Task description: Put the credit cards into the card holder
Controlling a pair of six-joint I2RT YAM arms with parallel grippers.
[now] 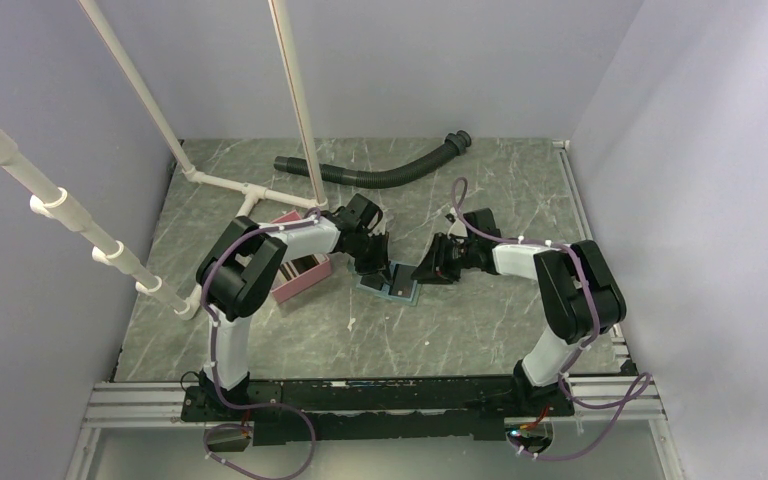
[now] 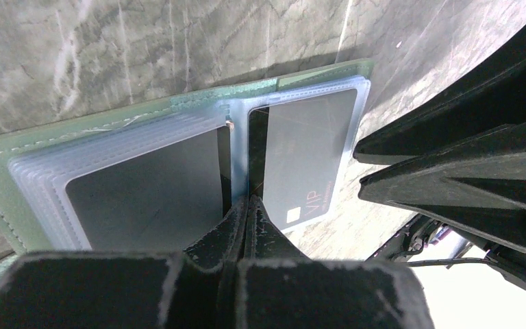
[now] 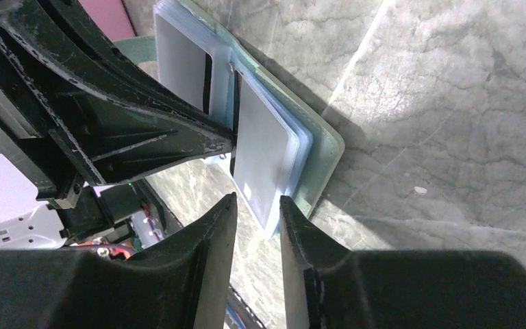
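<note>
The green card holder lies spread flat on the marble table, with clear sleeves on both halves. In the left wrist view a black and grey VIP card sits in one half's sleeve, and a dark card fills the other half. My left gripper is shut, its tips at the holder's middle by the VIP card's black edge; no card shows between them. In the right wrist view my right gripper stands part open with an empty gap, just off the outer edge of the sleeve with the grey card.
A pink box with several slots stands left of the holder, under the left arm. Behind lies a black ribbed hose. White pipes rise at the back left. Bare table lies in front of the holder.
</note>
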